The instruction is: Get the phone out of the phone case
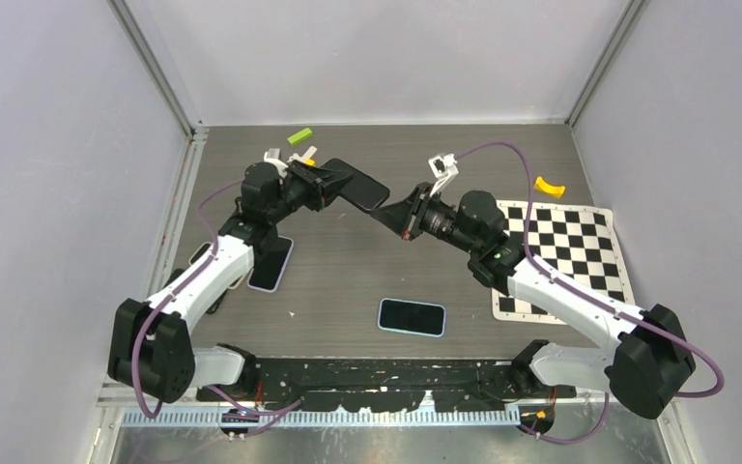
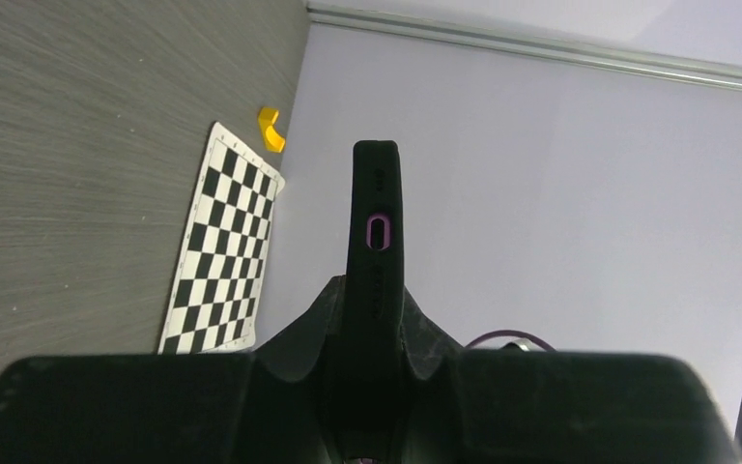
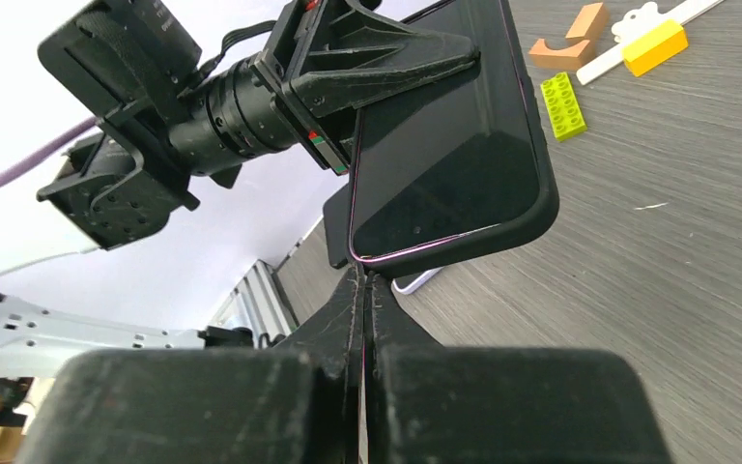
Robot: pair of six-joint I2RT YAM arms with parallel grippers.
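Note:
A phone in a black case (image 1: 360, 187) is held up above the table, my left gripper (image 1: 327, 184) shut on its far end. The left wrist view shows the narrow edge of the black case (image 2: 377, 193) with a pink-rimmed port opening. My right gripper is shut, its two fingertips together and nothing between them. Those tips sit just outside a lower corner of the phone (image 3: 444, 164); whether they touch it I cannot tell. A thin pink line shows between the screen and the case rim near that corner.
Another phone (image 1: 412, 317) lies at the front middle of the table, and several more lie below the left arm, such as the lilac-edged one (image 1: 271, 266). A checkerboard (image 1: 570, 253) is at right. Blocks, including a green one (image 3: 563, 106), lie at the back.

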